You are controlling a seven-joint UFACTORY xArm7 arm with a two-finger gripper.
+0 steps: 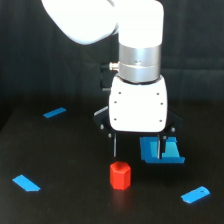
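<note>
A small red block (120,176) stands on the dark table, near the front and just right of centre in the camera view. My gripper (137,150) hangs behind and above it, pointing down, its two dark fingers spread wide apart. Nothing shows between them. Behind the right finger lies a flat blue object (148,153) with a lighter blue patch; the white hand and that finger hide part of it.
Strips of blue tape lie on the table: one at the back left (54,112), another at the front left (26,183), a third at the front right (195,195). The table's left side is otherwise clear.
</note>
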